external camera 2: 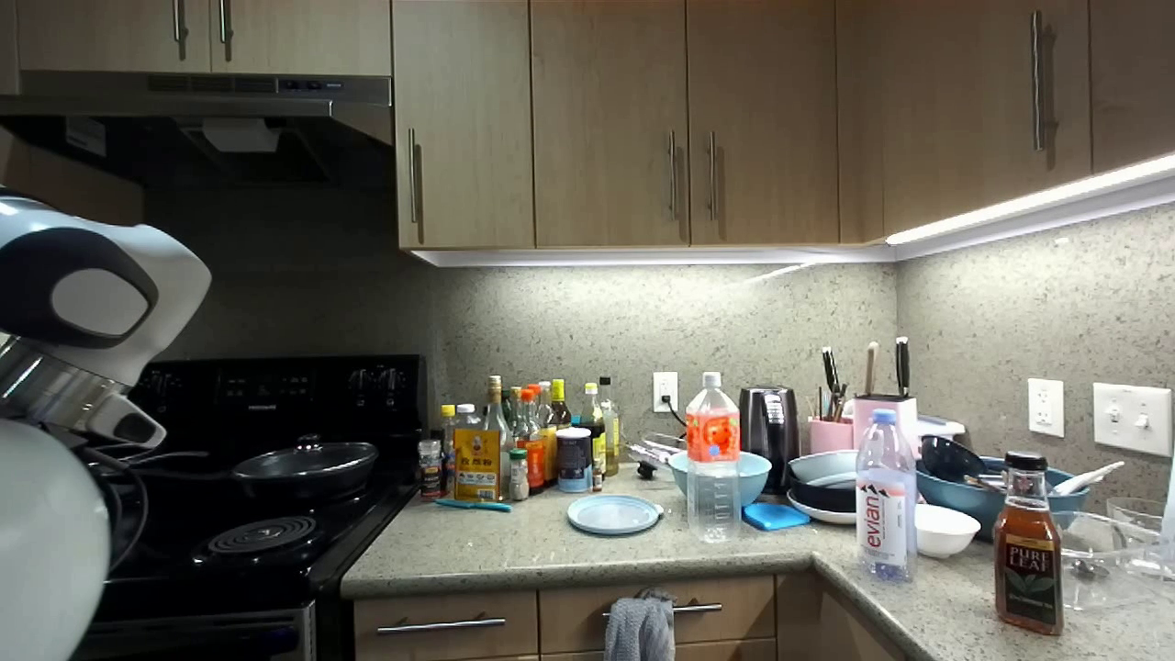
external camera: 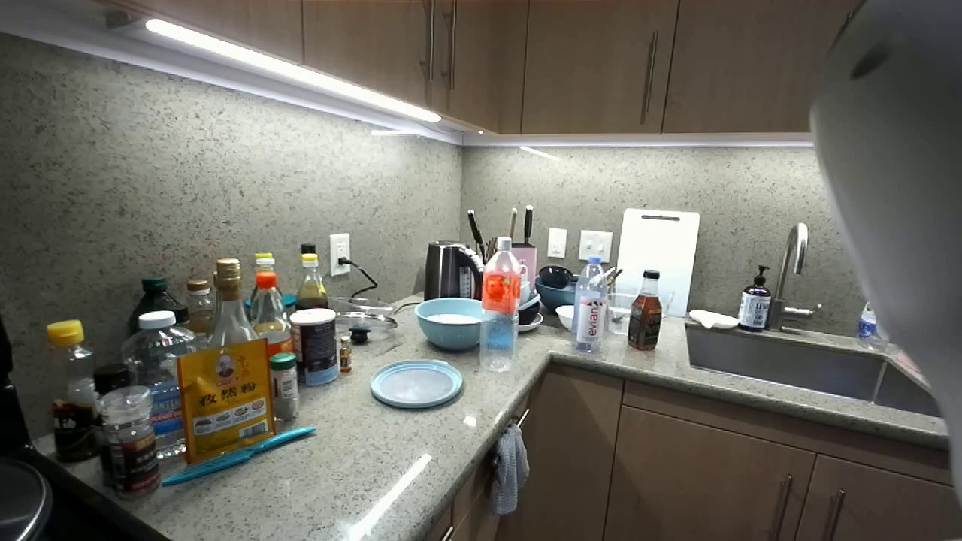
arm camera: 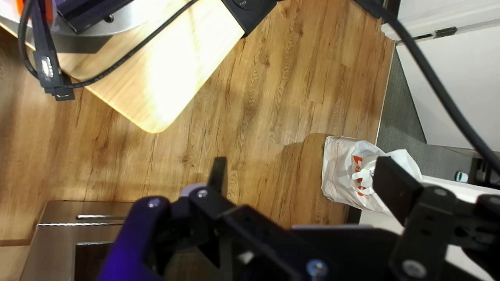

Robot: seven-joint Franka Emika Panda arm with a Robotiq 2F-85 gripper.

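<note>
My gripper stands open in the wrist view, its two dark fingers wide apart. Only wooden floor and part of a white bag show between them. Neither exterior view shows the gripper itself; a white part of the arm fills the right edge of the first and the left edge of the second. On the counter (external camera: 352,451), a flat light-blue plate or lid (external camera: 416,384) lies in front of a blue bowl (external camera: 448,324). Beside the bowl stands an upright clear bottle with an orange label (external camera: 501,306). An Evian bottle (external camera 2: 884,501) and a Pure Leaf bottle (external camera 2: 1028,551) stand farther right.
Several bottles, jars and a yellow spice packet (external camera: 225,397) crowd the left counter, with a blue knife (external camera: 239,456) before them. A lidded pan (external camera 2: 308,467) sits on the stove. Below the gripper are a white bag (arm camera: 349,171) and a wooden floor.
</note>
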